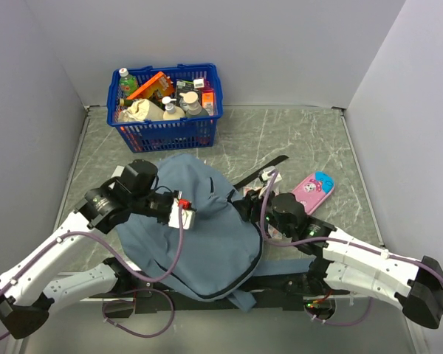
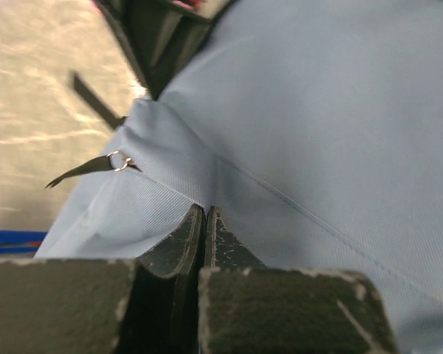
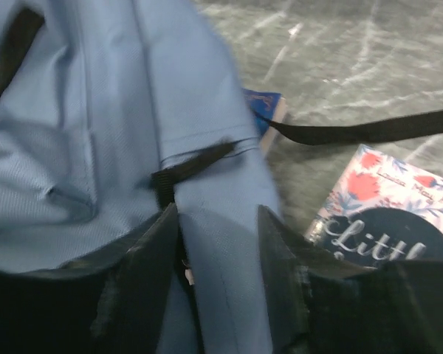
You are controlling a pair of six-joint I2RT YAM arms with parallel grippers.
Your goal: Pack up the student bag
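The blue-grey fabric bag [image 1: 214, 243] lies spread across the table's front middle, creased, with dark zip lines. My left gripper is shut on a fold of the bag's cloth [image 2: 295, 133]. Over the bag's right edge hangs my right gripper, its fingers apart, a strip of cloth with a black strap [image 3: 196, 164] showing between and beyond them. I cannot tell whether they touch it. To the bag's right lies a floral book [image 3: 395, 195] marked "Little". Farther right sits a pink pencil case [image 1: 312, 193]. The bag's opening is hard to make out.
At the back left stands a blue basket [image 1: 166, 136] full of bottles and boxes. A blue-covered item [image 3: 263, 102] peeks out from under the bag's edge. One black strap [image 1: 262, 171] stretches over the table. Bare grey tabletop [image 1: 295, 133] lies at the back right.
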